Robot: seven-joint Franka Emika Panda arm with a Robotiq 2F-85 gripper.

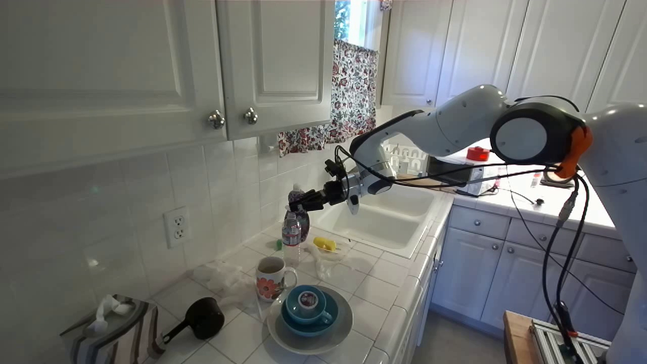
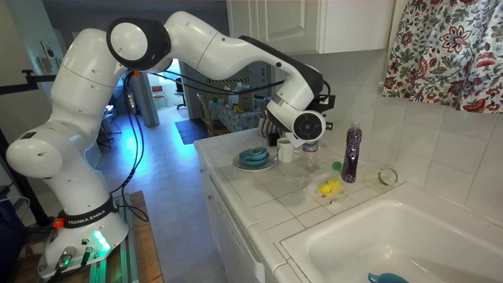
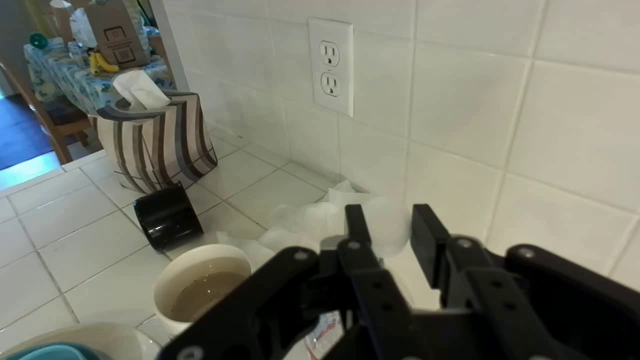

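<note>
A clear water bottle with a red and white label (image 1: pixel 291 233) stands upright on the tiled counter, just in front of a purple soap bottle (image 1: pixel 303 225). My gripper (image 1: pixel 295 207) reaches in from the sink side at the height of the bottle's top. In the wrist view a whitish, rounded cap (image 3: pixel 388 227) sits between the two fingers, which are shut on it. Part of the bottle's label (image 3: pixel 325 332) shows below, behind the dark gripper body. In exterior view 2 the arm hides the bottle's upper part, leaving its label (image 2: pixel 310 146) visible.
Close to the bottle stand a flowered mug (image 1: pixel 270 285) and a grey plate (image 1: pixel 340 327) with teal dishes. Crumpled plastic (image 3: pixel 300 223), a black cup (image 3: pixel 168 217) and a striped tissue box (image 3: pixel 159 141) lie along the wall. The sink (image 2: pixel 401 221) is on the other side.
</note>
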